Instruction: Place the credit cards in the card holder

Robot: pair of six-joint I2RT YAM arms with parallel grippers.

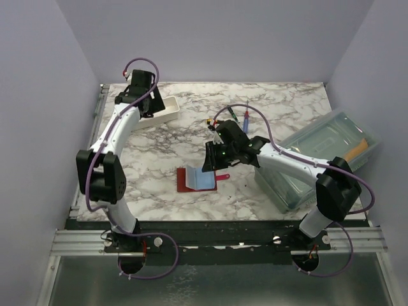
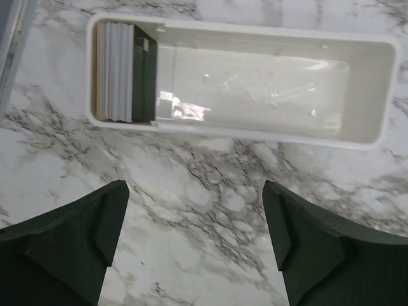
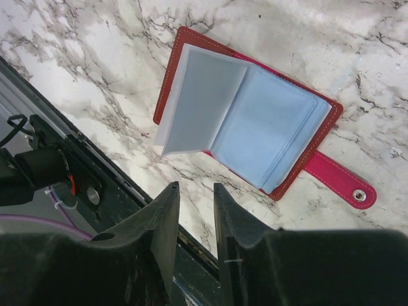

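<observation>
The red card holder lies spread on the table with pale translucent sleeves, one leaf standing partly raised; its strap with a snap sticks out to one side. My right gripper is beside the holder, its fingers part open with a narrow empty gap. Several cards stand on edge at one end of the white tray, a dark green one outermost. Facing this tray, my left gripper is wide open, nothing between its fingers.
A clear box occupies the right side. Screwdrivers, including a blue-handled one, lie at the back centre. Around the holder the marble table is mostly clear.
</observation>
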